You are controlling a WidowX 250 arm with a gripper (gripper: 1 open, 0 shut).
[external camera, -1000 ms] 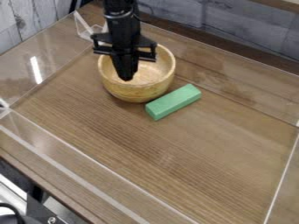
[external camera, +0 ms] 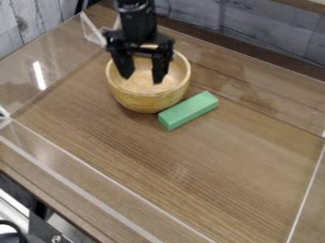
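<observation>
A wide wooden bowl stands in the upper middle of the table. My black gripper hangs from the top over the bowl, its two dark prongs reaching down at the bowl's back part; whether they touch anything inside cannot be told. The prongs stand apart. A green block lies just right of the bowl's front, outside it.
The wooden table is clear across the front and right. A wall or raised edge runs along the back right, and the table's edge shows at the left with dark space beyond.
My gripper has shifted slightly up and back from where it was over the bowl's front half. The bowl and green block look nearly unmoved.
</observation>
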